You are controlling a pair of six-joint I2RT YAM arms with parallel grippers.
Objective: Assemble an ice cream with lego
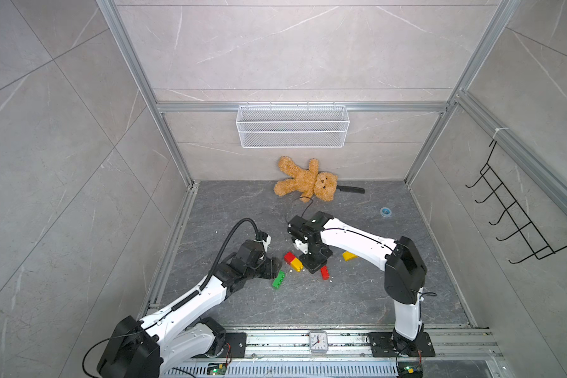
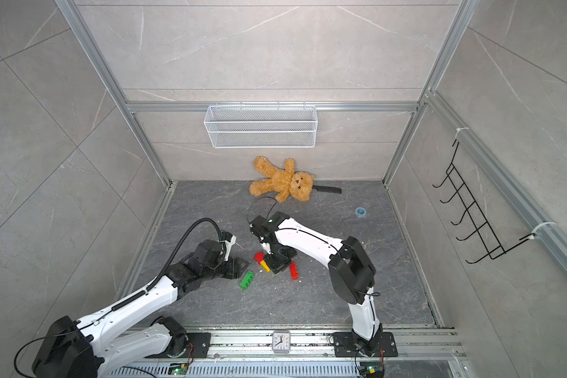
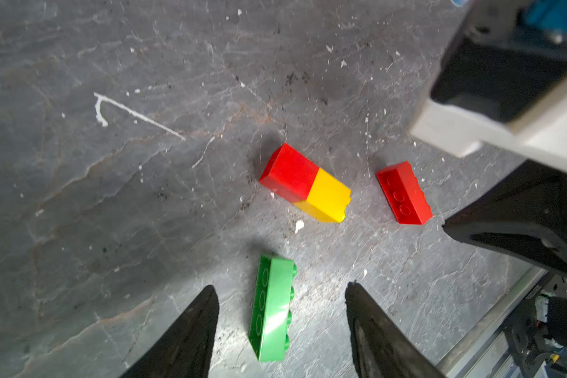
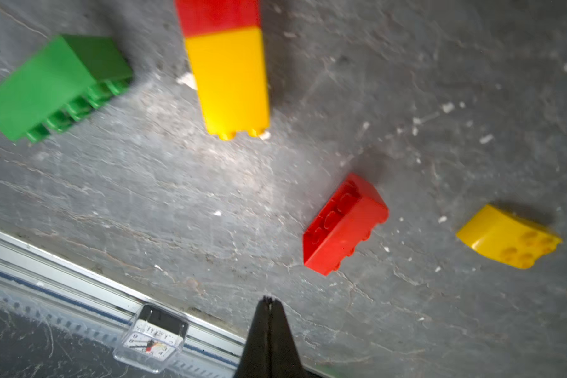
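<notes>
A joined red and yellow block [image 3: 325, 196] lies mid-table. Below it in the left wrist view a green brick [image 3: 274, 308] lies on its side, between and just beyond the fingertips of my open left gripper. A red brick [image 3: 404, 192] lies to the right of the joined block. A curved yellow brick [image 4: 504, 236] lies farther right. My right gripper is shut, fingertips together with nothing between them, above the bricks.
A teddy bear [image 1: 302, 179] and a black-handled object [image 1: 351, 189] lie at the back, with a blue tape roll [image 1: 385, 212] at the back right. A wire basket [image 1: 293, 126] hangs on the back wall. The table's left side is clear.
</notes>
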